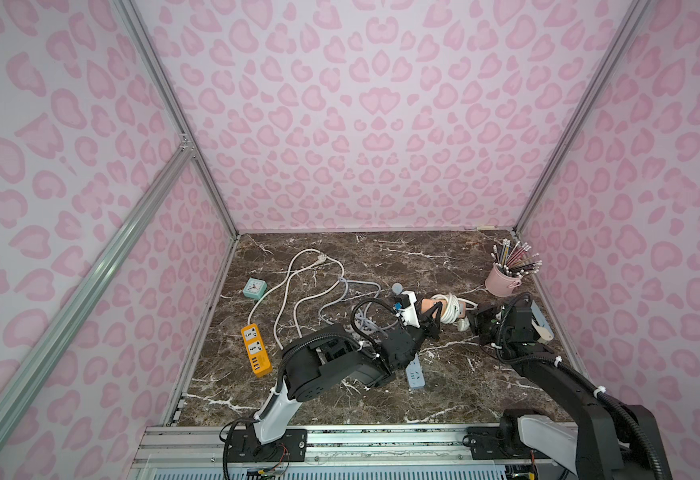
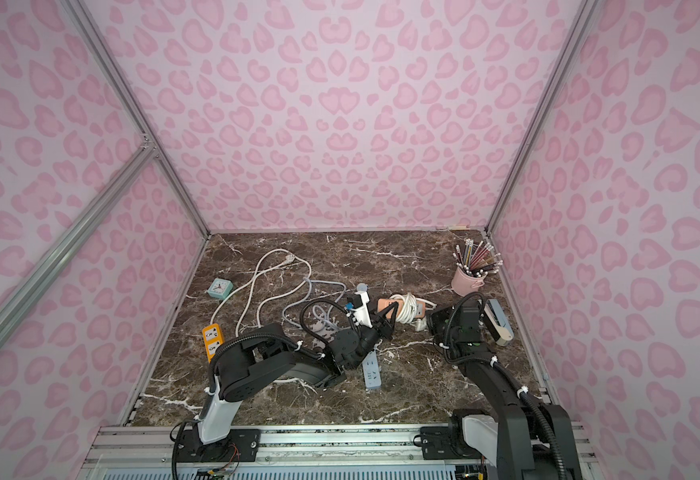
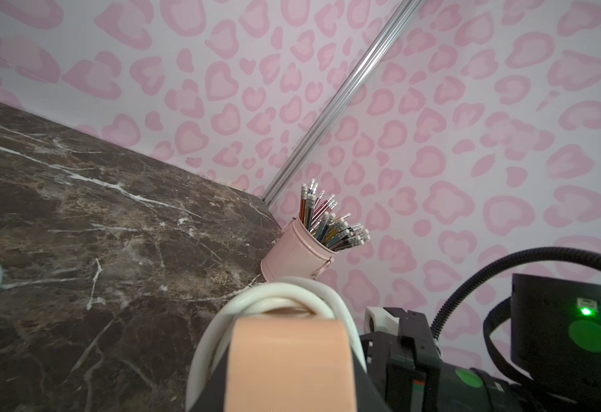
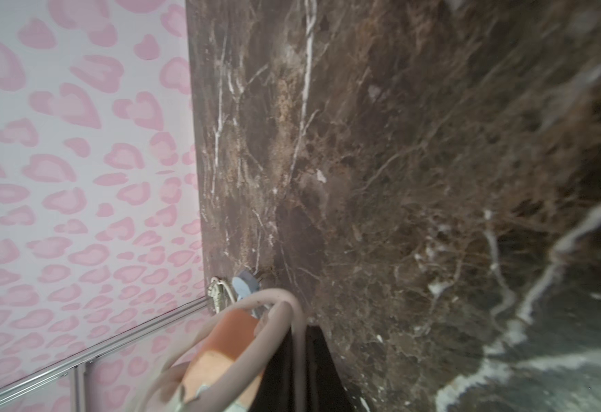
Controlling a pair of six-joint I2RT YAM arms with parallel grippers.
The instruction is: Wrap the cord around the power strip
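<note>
My left gripper [image 1: 427, 318] is shut on one end of the orange power strip [image 3: 288, 357], which fills the lower middle of the left wrist view. Several loops of white cord [image 1: 448, 308] are wound round the strip's middle, with the plug hanging at its right end. My right gripper [image 1: 475, 318] is at that right end; in the right wrist view its fingertips are shut close behind a loose loop of cord [image 4: 280, 309], and whether the loop is between them is unclear.
A pink pencil cup [image 1: 500, 281] stands at the back right. A blue strip [image 1: 415, 372] lies at the front middle, a yellow strip [image 1: 255, 352] with loose cords at the left, beside a small clock [image 1: 254, 289]. The back middle is clear.
</note>
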